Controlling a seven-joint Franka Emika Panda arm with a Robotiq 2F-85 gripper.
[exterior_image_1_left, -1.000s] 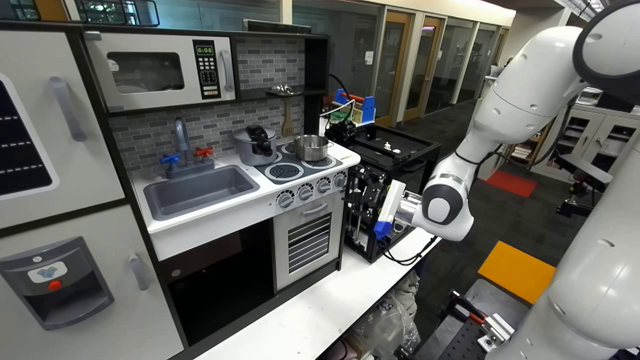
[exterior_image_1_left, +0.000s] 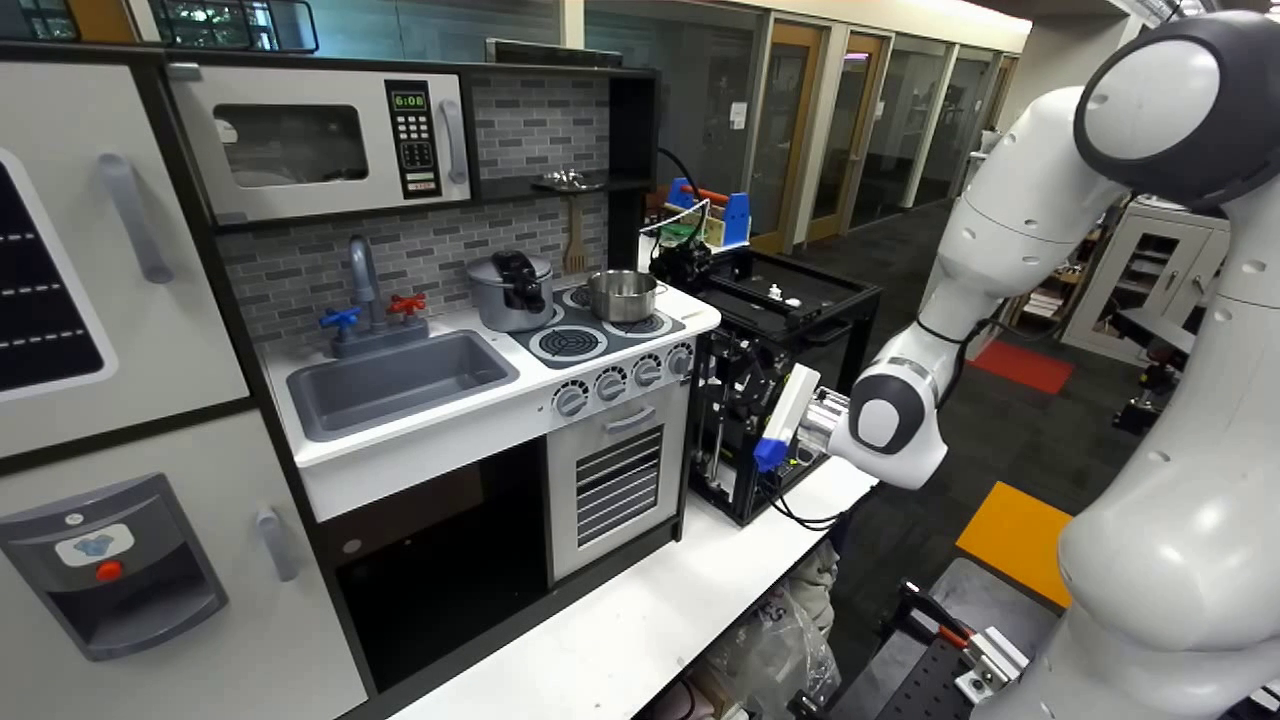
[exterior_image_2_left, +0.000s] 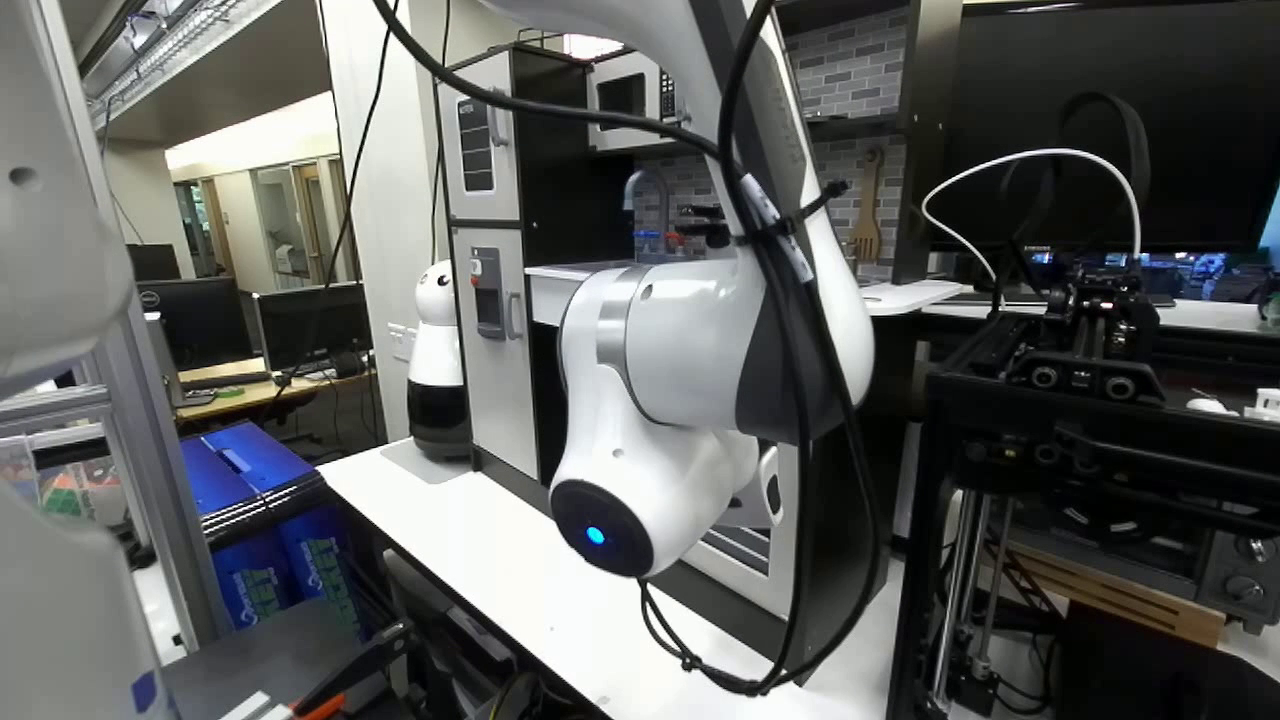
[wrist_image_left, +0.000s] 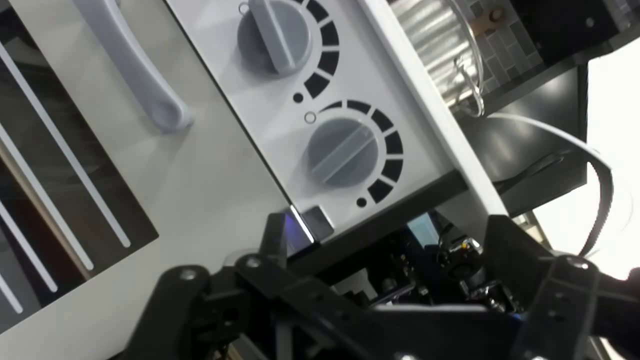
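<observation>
My gripper stands open in the wrist view, its dark fingers wide apart with nothing seen held between them. Beyond the fingers are the lower right corner of the toy stove's knob panel (wrist_image_left: 414, 153) and a dark gap beside the stove. Two grey knobs (wrist_image_left: 342, 152) and the oven door handle (wrist_image_left: 141, 72) lie farther up. In exterior view 1 my white gripper with a blue end (exterior_image_1_left: 787, 414) hangs right of the stove, apart from the oven door (exterior_image_1_left: 618, 486); its fingertips cannot be made out. The arm hides the gripper in exterior view 2.
A steel pot (exterior_image_1_left: 624, 295) and a lidded grey pot (exterior_image_1_left: 511, 292) sit on the stovetop, right of the sink (exterior_image_1_left: 402, 382). A black-framed machine (exterior_image_1_left: 780, 300) stands close behind the gripper. The white table's front strip (exterior_image_1_left: 600, 636) is bare.
The gripper has shifted slightly right in exterior view 1, while the upper arm has swung left. The kitchen and pots look unmoved.
</observation>
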